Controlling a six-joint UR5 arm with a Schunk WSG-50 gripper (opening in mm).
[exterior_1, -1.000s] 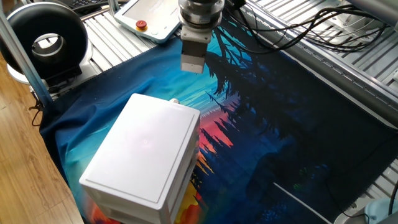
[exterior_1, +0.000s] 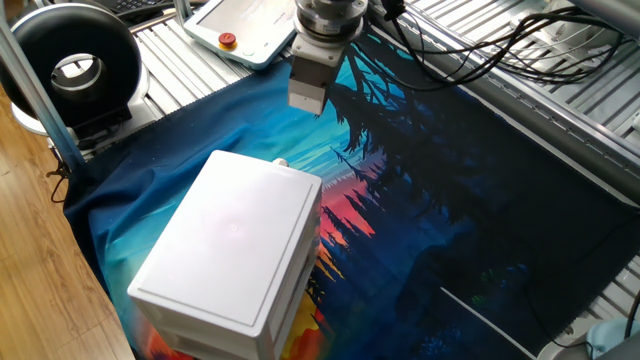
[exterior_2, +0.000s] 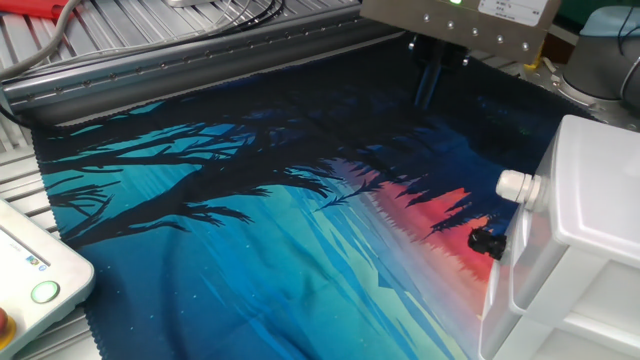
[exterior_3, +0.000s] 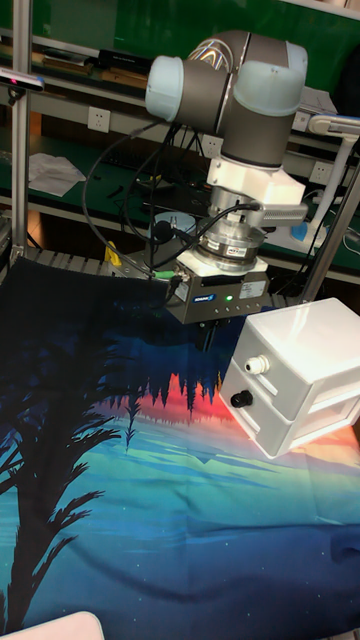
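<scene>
A white two-drawer cabinet (exterior_1: 228, 235) stands on the printed cloth (exterior_1: 400, 215). On its front sit a white upper knob (exterior_2: 522, 187) and a black lower knob (exterior_2: 487, 242); both drawers look closed in exterior view 3. My gripper (exterior_3: 206, 339) hangs over the cloth, in front of the cabinet's knob side and apart from it. In exterior view 2 its dark fingers (exterior_2: 428, 85) point down close together against the dark cloth, and their gap does not show clearly. Nothing is visibly held. Exterior view 1 shows only the gripper's body, not its fingertips.
A tablet-like pendant with a red button (exterior_1: 228, 40) lies at the cloth's far edge. Loose black cables (exterior_1: 480, 62) run beside the metal rail (exterior_1: 545, 135). The cloth in front of the knobs is clear, with some wrinkles.
The arm and gripper have turned and shifted slightly in exterior view 1 since one second ago. Over the last second little differs. The cabinet has not moved.
</scene>
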